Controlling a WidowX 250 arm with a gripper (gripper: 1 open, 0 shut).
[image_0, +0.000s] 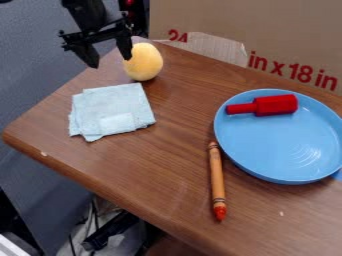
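My black gripper (108, 54) hangs at the top left, fingers pointing down and spread open, with nothing seen between them. Just right of it and partly behind its right finger, a round yellow object (144, 64) sits at the table's back. A folded pale blue cloth (110, 112) lies on the wooden table (147, 170) below the gripper. On the right, a red cylinder with a handle (274, 105) lies on a blue plate (278, 150). An orange crayon (217, 185) lies left of the plate.
A large cardboard box (254, 40) stands along the back. The table's left edge drops away near the cloth. The middle and near-left of the tabletop are clear.
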